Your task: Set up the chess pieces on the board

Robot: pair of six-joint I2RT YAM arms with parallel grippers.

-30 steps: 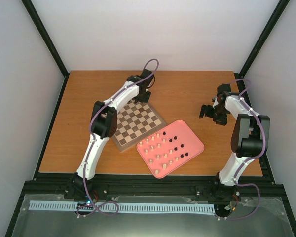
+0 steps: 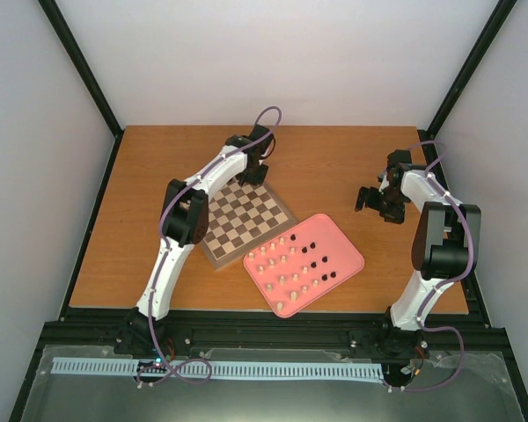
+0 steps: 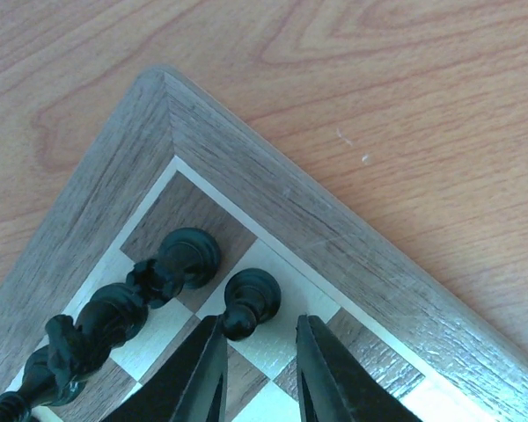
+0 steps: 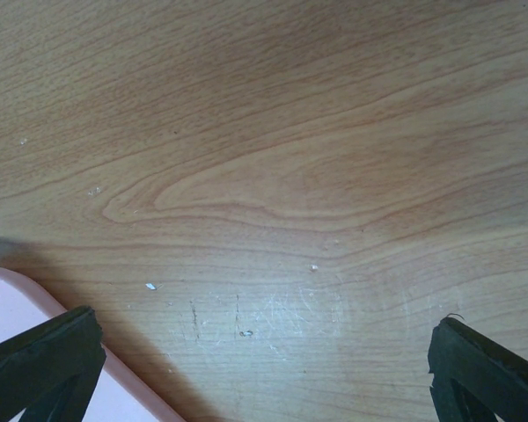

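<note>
A black pawn (image 3: 253,297) stands upright on a light square along the edge of the chessboard (image 3: 255,180), one row in from the corner row. My left gripper is open around its head, with a gap on the right side. Beside the pawn, in the corner row, stand a black rook (image 3: 188,256) and several taller black pieces (image 3: 113,312). On the pink tray (image 2: 349,272) rest several white pieces (image 2: 282,280) and several black pieces (image 2: 313,264). Over bare table, right of the tray, my right gripper is wide open and empty.
The raised wooden border (image 3: 273,167) frames the board. The tray touches or nearly touches the board's near right side in the top view. Bare table (image 2: 326,167) lies behind the tray and between the two arms.
The left gripper has shifted slightly from a second ago. The pawn remains on its square. My right arm is still.
</note>
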